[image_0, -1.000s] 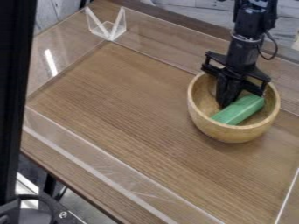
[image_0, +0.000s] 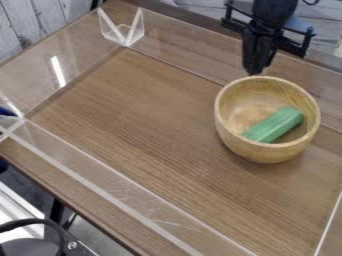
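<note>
A round wooden bowl (image_0: 238, 140) stands on the wooden table at the right, with a green oblong block (image_0: 275, 126) lying in its right part. The black gripper (image_0: 257, 62) hangs above and behind the bowl at the top right, shut, with nothing seen between its fingers.
A clear angular plastic piece (image_0: 120, 28) sits at the back left. The table (image_0: 120, 120) is broadly clear in the middle and front. A dark object with cables (image_0: 27, 243) is at the front left corner.
The gripper has risen up and back out of the bowl to above its far side. The green block stays in the bowl.
</note>
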